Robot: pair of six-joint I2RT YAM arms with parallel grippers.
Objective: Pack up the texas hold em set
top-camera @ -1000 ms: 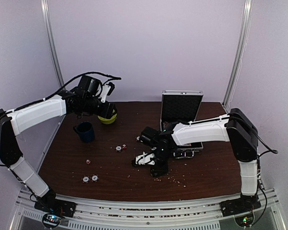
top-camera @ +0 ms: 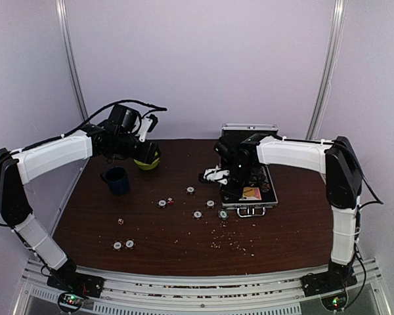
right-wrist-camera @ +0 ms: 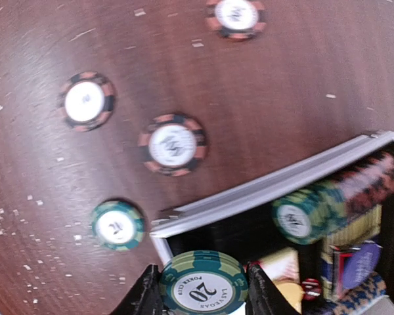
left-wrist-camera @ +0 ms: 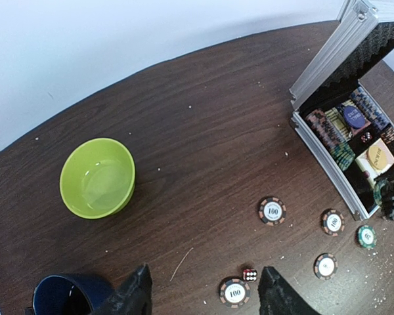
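Between the fingers of my right gripper is a green poker chip marked 20 (right-wrist-camera: 203,283), held above the near corner of the open poker case (right-wrist-camera: 262,190). Chip stacks, cards and a die lie in that case (left-wrist-camera: 328,170). My left gripper stands open above the table, empty. Below it are an orange-and-black chip (left-wrist-camera: 234,293) and a red die (left-wrist-camera: 249,275). More loose chips (left-wrist-camera: 272,210) lie between there and the case, among them a green chip (right-wrist-camera: 117,226) just outside its corner. Two chips (top-camera: 123,245) and another die (top-camera: 121,221) rest at the table's front left.
A lime green bowl (left-wrist-camera: 97,178) and a dark blue mug (top-camera: 115,180) stand at the left. Small pale crumbs (top-camera: 233,241) are scattered in front of the case. Table to the case's right is bare.
My right arm has swung back and to the right, from over the front of the table to over the case, uncovering chips there. The left arm has barely moved.
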